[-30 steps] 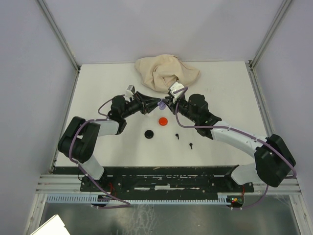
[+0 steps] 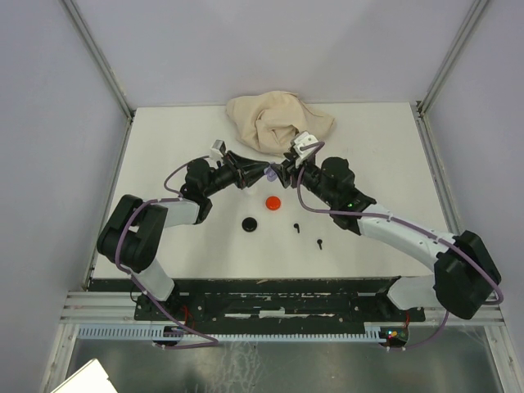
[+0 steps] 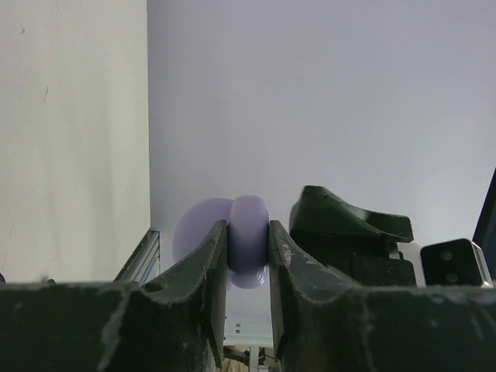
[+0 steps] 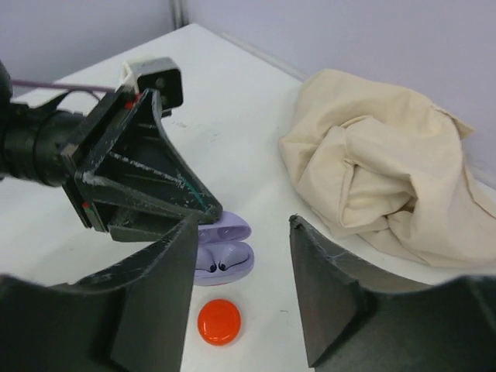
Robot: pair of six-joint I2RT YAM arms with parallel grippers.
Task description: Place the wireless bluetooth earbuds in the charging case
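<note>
The lavender charging case [image 4: 225, 263] is in my left gripper, which is shut on it above the table. Its lid [image 4: 226, 228] stands raised, and inside the base are two lavender earbuds with small dark spots. My right gripper is open just to the right of the case, nothing between its fingers. Two small black pieces with stems lie apart on the table: one and, lower right, another.
A red-orange disc [image 2: 273, 203] and a black disc [image 2: 250, 224] lie on the white table [image 2: 180, 254]. A crumpled beige cloth [image 2: 274, 121] sits behind the case. The table's right side is clear.
My right gripper has backed slightly away from the case. My left gripper and the case have held still, the lid staying raised.
</note>
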